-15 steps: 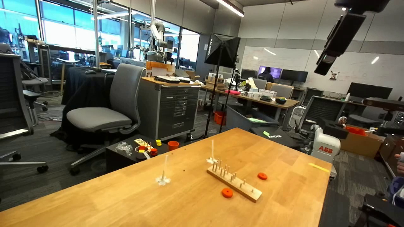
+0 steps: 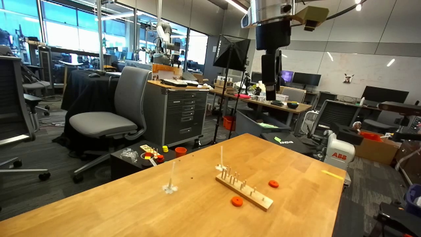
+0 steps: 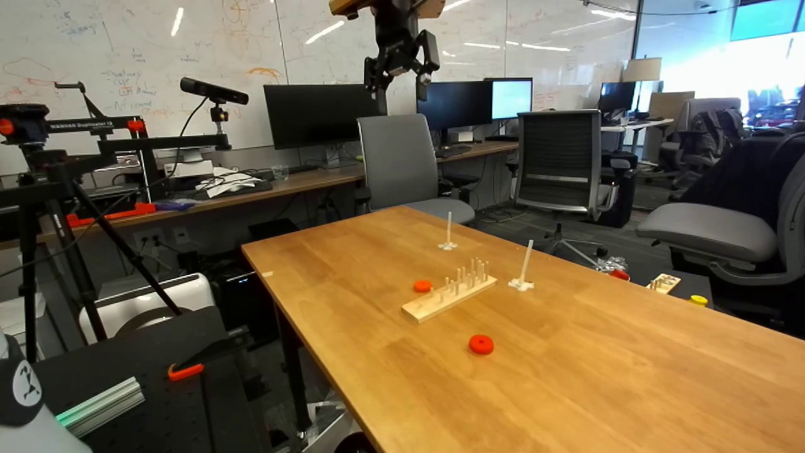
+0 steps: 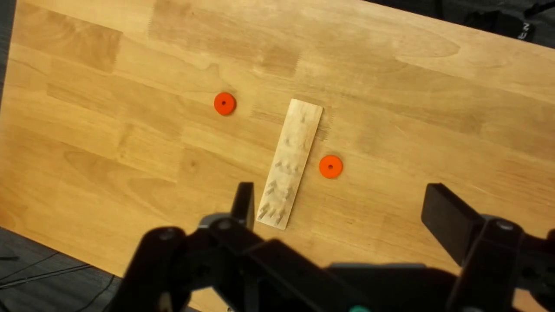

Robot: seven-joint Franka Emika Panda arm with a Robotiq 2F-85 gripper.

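High above the wooden table, my gripper (image 3: pixel 402 94) stands open with its fingers wide apart and nothing between them. Below lies a pale wooden peg board (image 4: pixel 289 164) with several thin pegs upright in it. Two orange rings with small centre holes lie flat on the table, apart from the board: one ring (image 4: pixel 224 104) on its left in the wrist view, the other ring (image 4: pixel 331 167) on its right. My gripper covers the lower part of that view, and the board's near end comes close to the left finger. No ring sits on any peg.
One white upright rod (image 2: pixel 171 176) and another white upright rod (image 2: pixel 221 156) are fixed to the table (image 2: pixel 130 205) near its far edge in exterior view 1. A side stand holds a red cup (image 2: pixel 180 151) and other pieces. Much tabletop is bare.
In exterior view 1 my gripper has moved left from the upper right and swung from a slant to pointing nearly straight down. The board and rings have stayed in place.
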